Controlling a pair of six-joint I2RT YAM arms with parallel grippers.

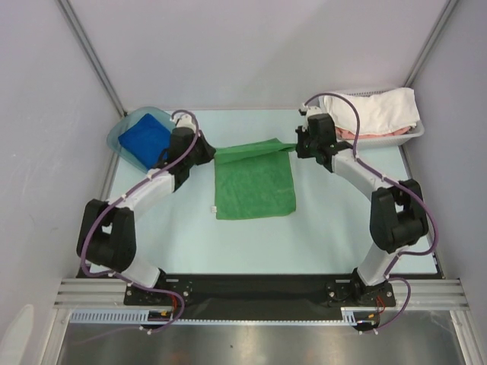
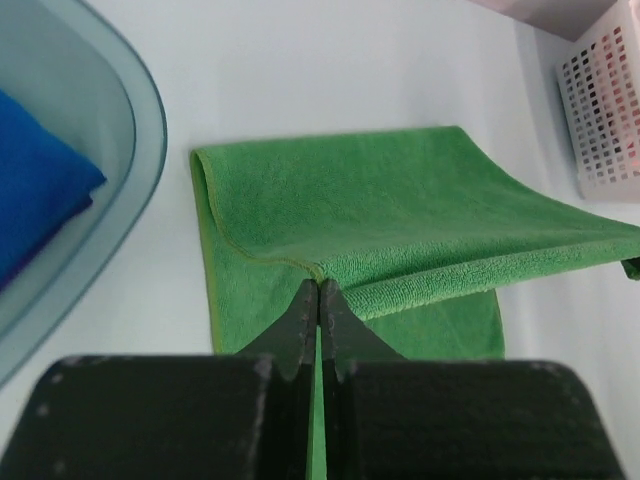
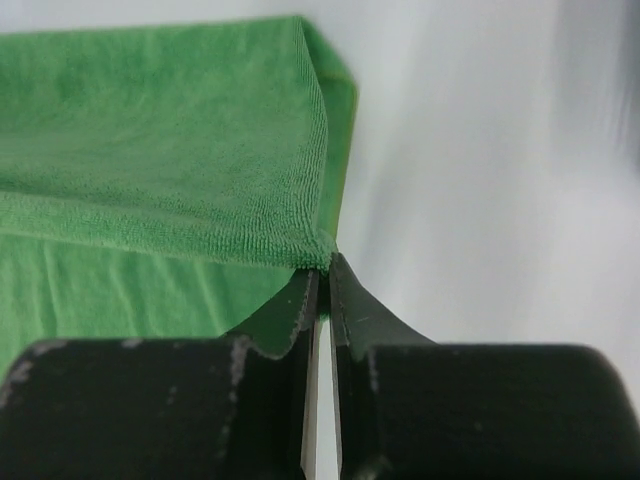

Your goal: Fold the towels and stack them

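Observation:
A green towel [image 1: 256,188] lies on the white table between my arms, with its far part lifted and folded toward the front over the rest. In the left wrist view, my left gripper is shut on one corner of the towel's raised edge. The opposite corner sits between the fingertips of my right gripper, which are close together with only a slight gap. Between the two grippers the raised edge [image 2: 480,272] stretches across, above the lower layer.
At the back left, a translucent bluish basin [image 1: 122,128] holds a blue towel [image 1: 144,141]. A white basket [image 1: 396,140] with white and pinkish towels [image 1: 380,110] stands at the back right. The table in front of the green towel is bare.

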